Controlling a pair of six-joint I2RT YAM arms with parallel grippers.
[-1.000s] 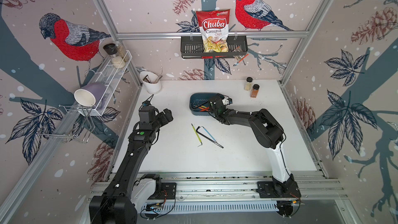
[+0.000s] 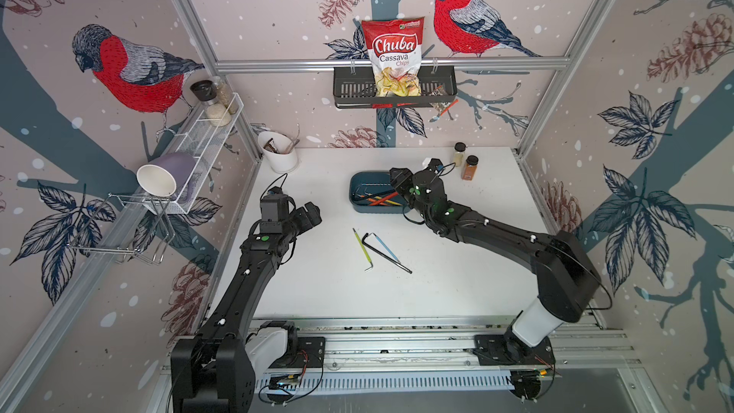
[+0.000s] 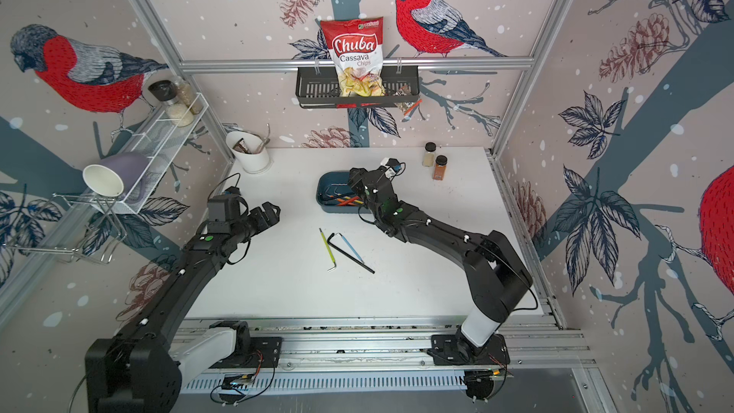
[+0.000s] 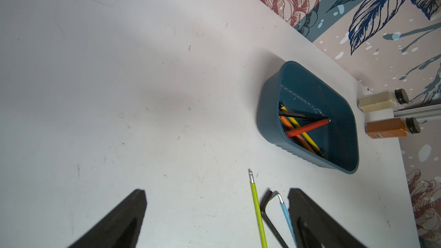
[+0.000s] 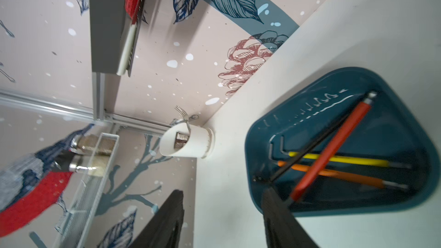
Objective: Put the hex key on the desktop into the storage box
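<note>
Three hex keys lie on the white desk in front of the storage box [image 2: 367,208]: lime [image 4: 257,209], black [image 4: 273,227] and light blue [image 4: 288,220]. In the box are red [image 5: 335,142], orange [image 5: 353,176], yellow [image 5: 353,159] and dark [image 5: 312,144] tools. My right gripper hangs open at the box's near edge in its wrist view, nothing between its fingers. My left gripper stands over the desk's left side, left of the keys, its two fingertips far apart and empty.
A white utensil holder [image 2: 279,159] stands at the back left, two spice jars [image 2: 470,168] at the back right. A wire shelf with a mug [image 2: 164,176] is on the left wall; a basket [image 2: 344,88] with chips hangs at the back. The front desk is mostly clear.
My right arm has lifted and moved rightward from inside the box, its elbow swinging out to the right. The left arm has shifted very slightly. The keys on the desk have not moved.
</note>
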